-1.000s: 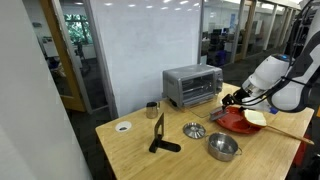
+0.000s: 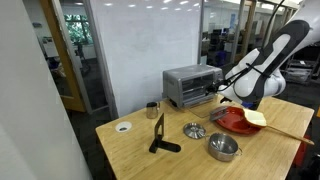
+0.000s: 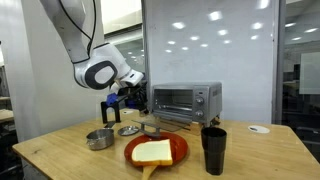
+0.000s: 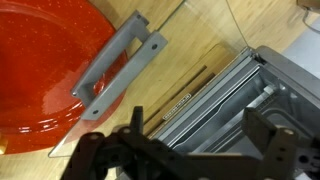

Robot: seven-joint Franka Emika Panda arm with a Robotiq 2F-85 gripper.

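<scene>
The silver toaster oven (image 3: 190, 102) stands at the back of the table, its glass door lowered. The door's grey handle (image 4: 120, 70) overhangs a red plate (image 4: 45, 70). On the plate (image 2: 235, 127) lies a pale slice of bread (image 3: 152, 151), with a wooden strip (image 2: 285, 132) extending from it past the rim. My gripper is just in front of and above the oven opening, its dark fingers (image 4: 270, 142) apart with nothing seen between them. The oven's metal edge and inside show below it.
A steel pot (image 2: 223, 147), a round lid (image 2: 194, 130) and a black stand (image 2: 160, 137) occupy the front and middle. A black cup (image 3: 214, 150) stands beside the plate, and a metal canister (image 2: 153, 110) left of the oven. The table's left end is mostly clear.
Over the last second my arm has swung left and up from above the plate to the oven front. The plate, bread and pot stay put.
</scene>
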